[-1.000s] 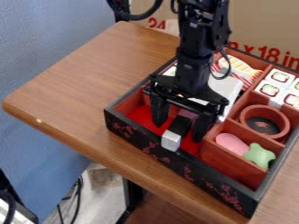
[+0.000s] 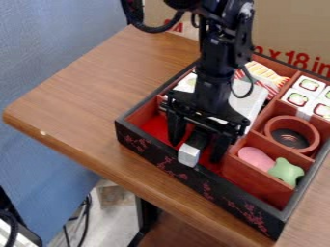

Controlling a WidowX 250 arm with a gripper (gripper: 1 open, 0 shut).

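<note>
The black robot gripper [image 2: 194, 135] hangs over the front-left compartment of a dark box [image 2: 233, 201] with red inner dividers. A small white block [image 2: 191, 151] lies at the fingertips near the box's front wall; whether the fingers grip it or only surround it, I cannot tell. The red compartment floor shows beside the gripper. Behind the arm are a white item [image 2: 186, 83] and a red-striped packet [image 2: 268, 77], both partly hidden.
Right compartments hold a pink piece [image 2: 254, 158], a green piece [image 2: 287, 170], a reddish-brown round bowl with a dark inside and white patterned boxes [image 2: 304, 97]. The wooden table [image 2: 96, 87] is clear at left; a cardboard box stands behind.
The gripper has shifted slightly over the last second, staying over the same compartment. The other objects look unmoved.
</note>
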